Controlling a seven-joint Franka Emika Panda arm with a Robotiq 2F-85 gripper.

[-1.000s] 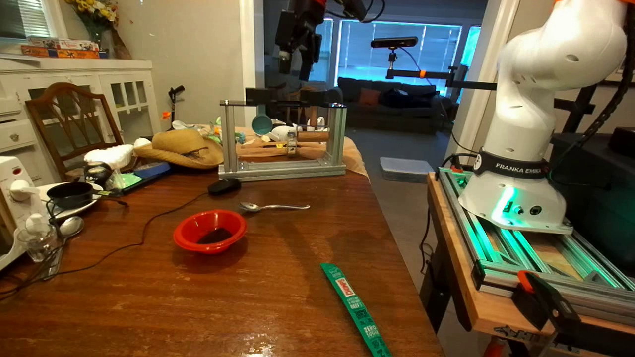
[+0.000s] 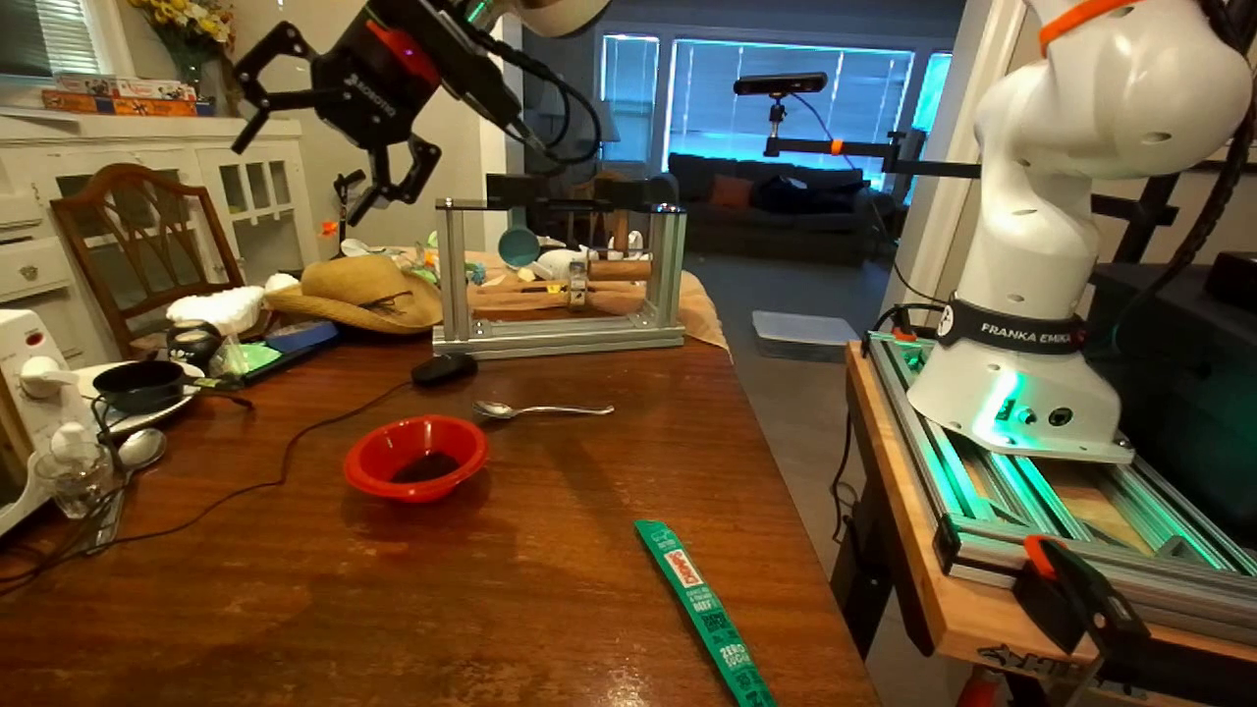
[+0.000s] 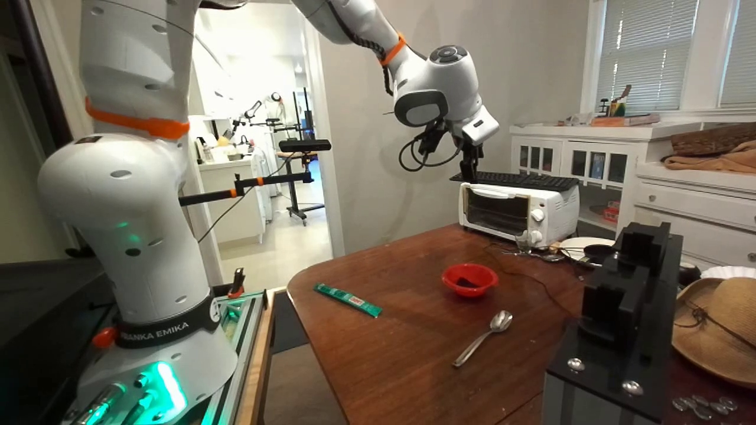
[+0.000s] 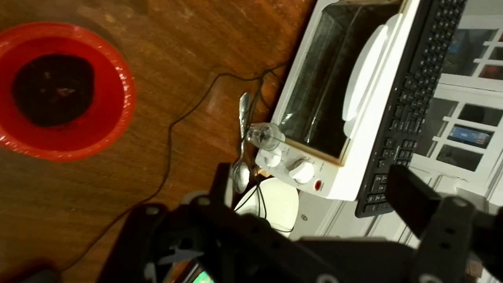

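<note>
High above the wooden table, my gripper [image 2: 300, 183] stands open, its two fingers wide apart and nothing between them. A red bowl [image 2: 401, 442] with something dark in its bottom rests on the table, well below the gripper; in the wrist view the bowl [image 4: 111, 118] is at the left edge. Behind it lies a silver spoon [image 2: 548, 410]. A green snack stick packet [image 2: 704, 613] lies near the table's right edge. Between and beyond my fingers, the wrist view shows a white toaster oven [image 4: 349, 184] with a black keyboard [image 4: 401, 122] on top.
A metal frame [image 2: 554, 344] stands at the back of the table, with a straw hat [image 2: 354, 293] beside it. A black mouse [image 2: 444, 369] trails its cable across the table. A clear glass [image 4: 264, 136] and another spoon [image 4: 241, 177] lie close to the oven. The table's front middle is clear.
My gripper has swung left across the first exterior view, from over the metal frame's right part to above the hat side, and has turned. Its fingers now show wide apart. The table objects are unmoved.
</note>
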